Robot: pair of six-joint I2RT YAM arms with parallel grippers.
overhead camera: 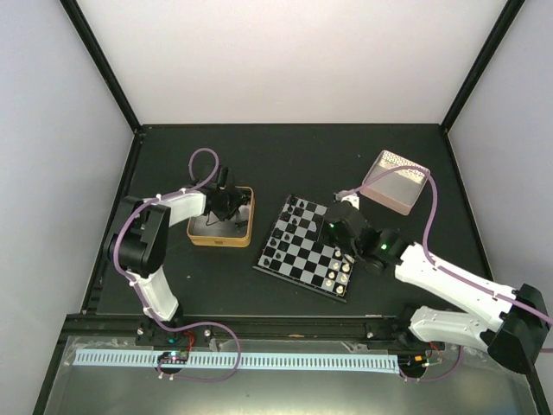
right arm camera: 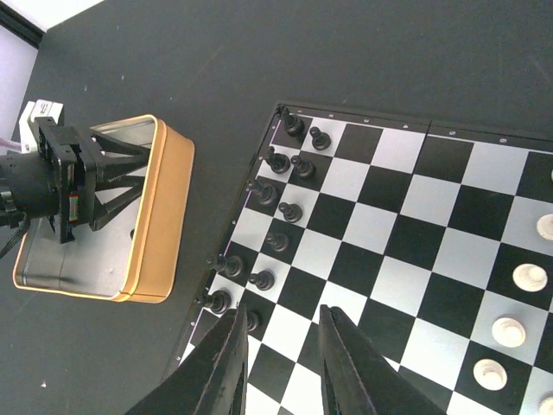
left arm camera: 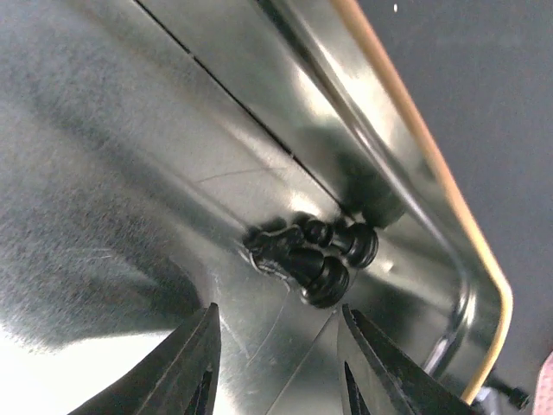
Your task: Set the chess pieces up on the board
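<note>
My left gripper is over the orange bin [overhead camera: 220, 241], its fingers apart and empty, just short of black pieces [left arm camera: 320, 277] lying on their sides by the bin wall. The chessboard [right arm camera: 402, 285] holds black pieces [right arm camera: 292, 210] along its left side and white pieces [right arm camera: 509, 331] on the right. My right gripper hovers over the board, its fingertips close together; whether anything is between them I cannot tell.
An empty pink bin [overhead camera: 386, 197] stands at the back right. The dark table [overhead camera: 276, 156] is clear behind the board and bins.
</note>
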